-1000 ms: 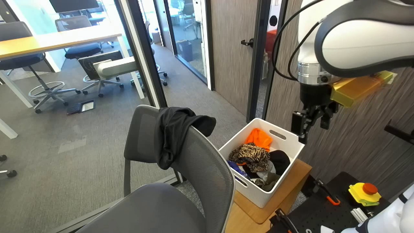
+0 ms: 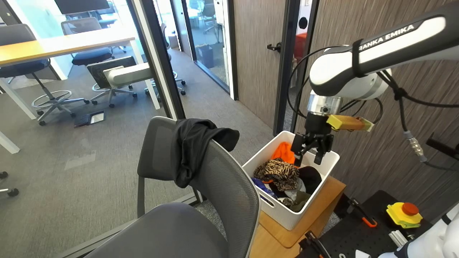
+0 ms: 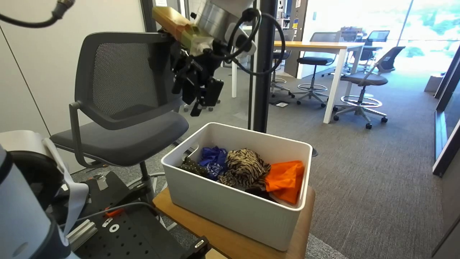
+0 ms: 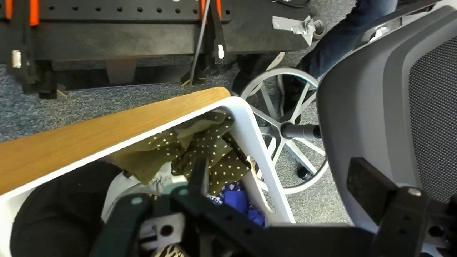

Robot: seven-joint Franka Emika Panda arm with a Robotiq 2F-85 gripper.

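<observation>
Above the white bin (image 2: 297,217), my gripper (image 2: 308,159) stands open and points downward, with nothing between its fingers. In the second exterior view it hangs well above the bin rim, in front of the grey chair (image 3: 129,77). Cloths lie in the bin: an orange one (image 3: 285,175), an animal-print one (image 3: 245,166), a blue one (image 3: 213,159), a dotted olive one (image 4: 218,154) and a black one (image 4: 64,210). A black garment (image 2: 193,146) is draped over the chair back. Seen from the wrist, one finger (image 4: 370,188) overlaps the chair.
The bin rests on a wooden stand (image 2: 320,219). Beside it lies a black perforated board (image 3: 125,228) with clamps. A yellow box with a red button (image 2: 404,214) sits on that side. The chair back rises close to the bin.
In the first exterior view, the arm and gripper have moved left, from beside the bin's right edge to over it. The gripper is still open. Bin, cloths and chair look unchanged.
</observation>
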